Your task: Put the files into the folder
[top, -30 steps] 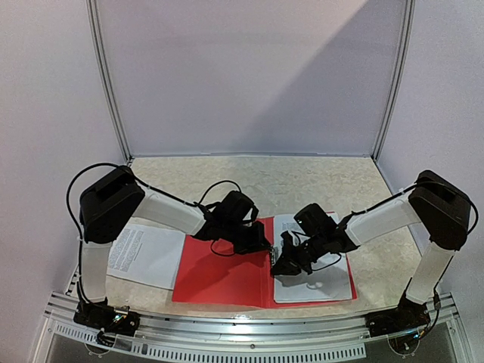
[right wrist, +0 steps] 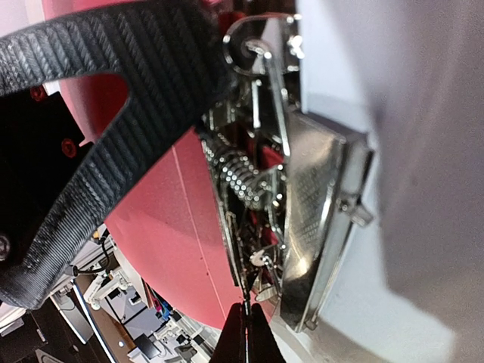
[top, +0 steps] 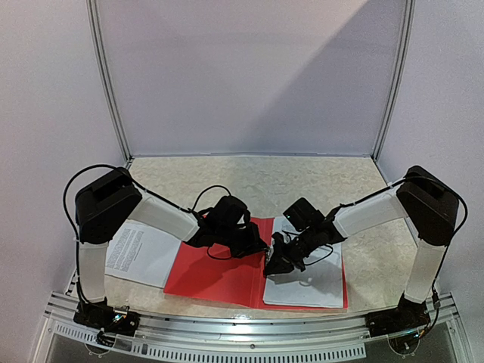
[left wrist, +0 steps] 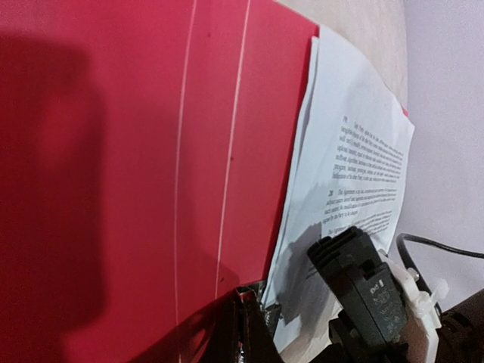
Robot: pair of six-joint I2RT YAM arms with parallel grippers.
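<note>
An open red folder (top: 204, 276) lies on the table, with a stack of white papers (top: 310, 283) on its right half and a metal clip mechanism (right wrist: 310, 219) along the spine side of the papers. My left gripper (top: 261, 249) is at the clip, its fingers shut at the bottom of the left wrist view. My right gripper (top: 271, 268) sits at the same clip, just nearer the front; its narrow fingertips (right wrist: 253, 340) are shut at the clip's metal. Whether either holds a thin part of it is hard to tell.
Another sheet of printed paper (top: 136, 253) lies on the table left of the folder, under the left arm. The back of the table (top: 257, 181) is clear; walls enclose the sides and back.
Over the last second both arms, the folder and the papers moved slightly left, about ten pixels in the top view. Little differs from a second ago.
</note>
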